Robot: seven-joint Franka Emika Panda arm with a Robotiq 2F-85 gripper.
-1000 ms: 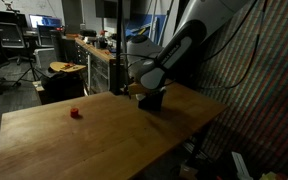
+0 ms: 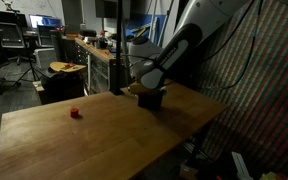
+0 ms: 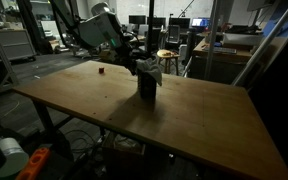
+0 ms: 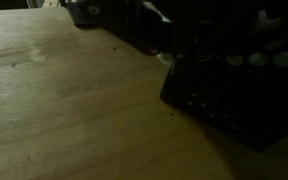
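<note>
A black mesh container (image 2: pixel 151 100) stands on the wooden table (image 2: pixel 84 140), near its back right edge in exterior view 1. Exterior view 2 shows the same container (image 3: pixel 147 86) upright, with my gripper (image 3: pixel 141 67) right at its top. My gripper (image 2: pixel 136 89) appears nearly shut in this pose, and a white cloth shows at its fingers, likely held between them. Close up in the wrist view, the container's perforated wall (image 4: pixel 234 95) fills the right side. Darkness there hides its inside and whether the gripper touches it. A small red object (image 2: pixel 75 112) lies on the table, well away from the arm.
Much of the tabletop (image 3: pixel 199 110) is bare. Behind the table are a wooden stool (image 2: pixel 66 67), office chairs (image 2: pixel 12 38) and a cluttered bench (image 2: pixel 96 50). A dark mesh partition (image 2: pixel 264 70) stands on the right in exterior view 1.
</note>
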